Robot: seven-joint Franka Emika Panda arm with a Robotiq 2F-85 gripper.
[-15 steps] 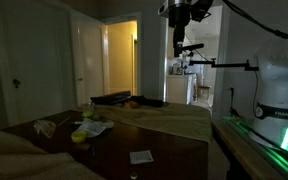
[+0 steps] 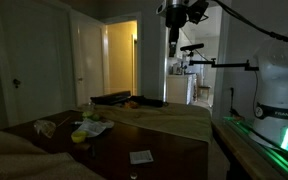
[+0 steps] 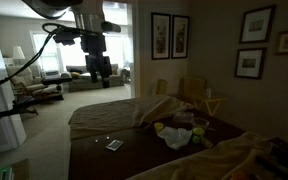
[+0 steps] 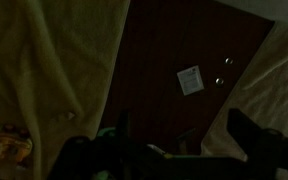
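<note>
My gripper [image 3: 99, 78] hangs high over the table, well clear of everything on it. In the wrist view its dark fingers [image 4: 242, 127] stand wide apart, open with nothing between them. On the brown tabletop [image 2: 169, 148] a small white square card [image 2: 141, 157] lies flat. The wrist view has this card [image 4: 190, 80] ahead of the fingers, with two tiny shiny bits [image 4: 220, 81] beside it. A yellow-green item [image 2: 79, 136] and a crumpled white sheet [image 2: 96, 128] are farther along the table.
Tan cloths cover parts of the table, one [image 2: 169, 120] at the back and one [image 3: 224, 160] at the front right. Dark items [image 2: 119, 99] sit at the far end. Bare tabletop surrounds the card.
My gripper has shifted or turned slightly up in the air. The card, the cloths and the other table items have stayed put.
</note>
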